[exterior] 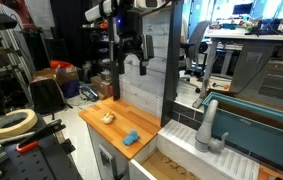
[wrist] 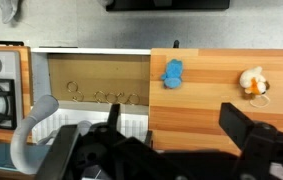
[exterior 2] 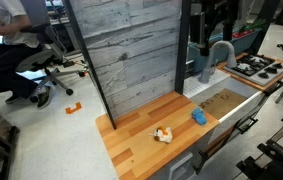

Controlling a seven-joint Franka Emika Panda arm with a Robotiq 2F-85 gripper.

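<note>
Above the wooden countertop (exterior: pixel 106 132) my gripper (exterior: pixel 132 67) hangs with its fingers well apart and nothing between them. A small blue toy (wrist: pixel 172 74) lies on the wood near the counter's drawer-side edge. In the wrist view it appears ahead of the gap between my fingertips. To its right there is a white and orange toy (wrist: pixel 253 82), also on the countertop; in exterior view 2 that toy (exterior 2: pixel 163 134) is nearer the camera than the blue one (exterior 2: pixel 198 116). Both toys are well below the gripper, untouched.
Beside the counter a drawer (wrist: pixel 136 75) stands open, with several ring-like marks or items on its brown floor. A grey faucet (wrist: pixel 26 135) rises by the sink (exterior: pixel 251 135). The stove (exterior 2: pixel 251 68) is beyond. A pale wood-plank panel (exterior: pixel 141 85) stands behind the counter.
</note>
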